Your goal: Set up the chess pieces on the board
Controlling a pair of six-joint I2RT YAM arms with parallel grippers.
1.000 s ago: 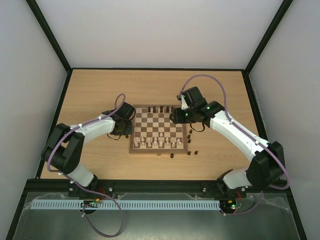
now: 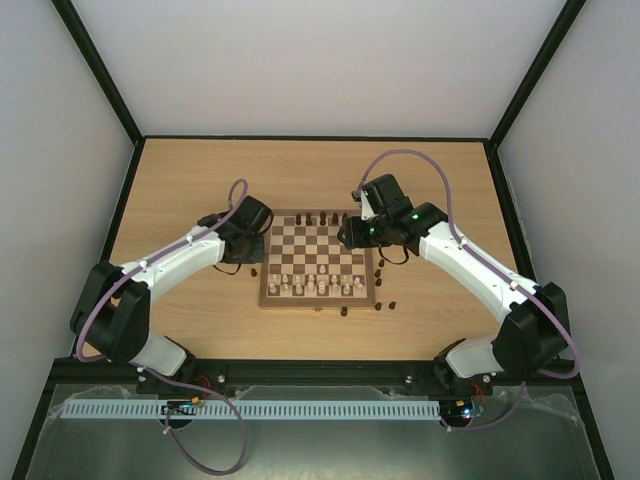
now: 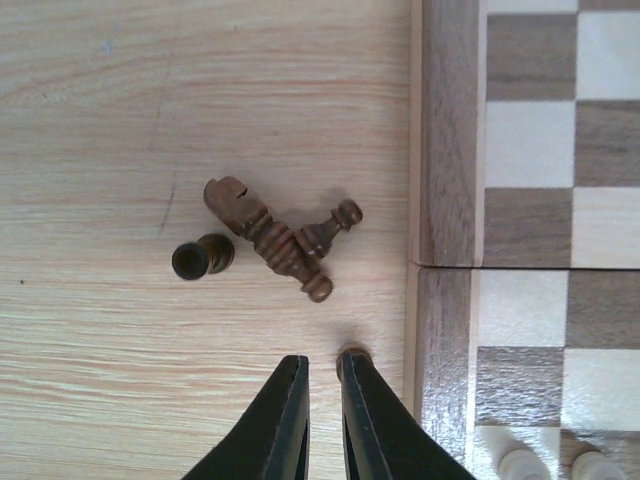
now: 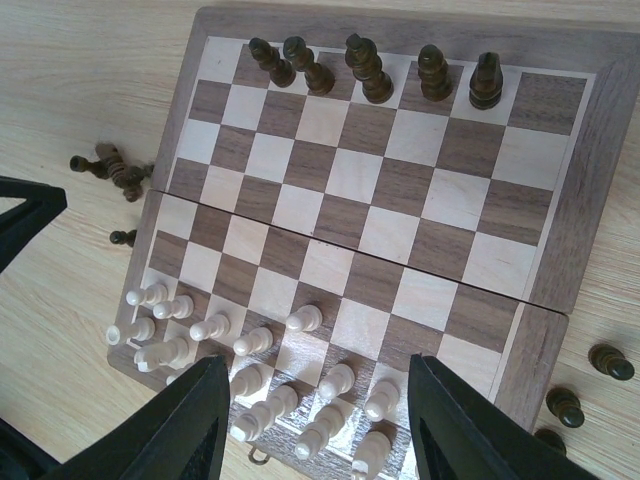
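Note:
The chessboard [image 2: 315,250] holds white pieces [image 4: 305,318] in its near half and several dark pieces [image 4: 369,73] along the far edge. My left gripper hangs over the table left of the board, fingers close together; a dark piece [image 3: 354,352] shows at the fingertips, and whether it is held is unclear. Beside it lie a dark knight [image 3: 236,205], a small pawn [image 3: 320,236] and other dark pieces. My right gripper is over the board's right side, fingers apart, nothing visible between them.
More loose dark pieces [image 4: 611,362] stand right of the board. The table's back area [image 2: 300,170] is clear. The left arm's black finger shows at the right wrist view's left edge.
My left arm has shifted slightly, its elbow moving left and its gripper a little upward in the top view. The right arm looks unmoved.

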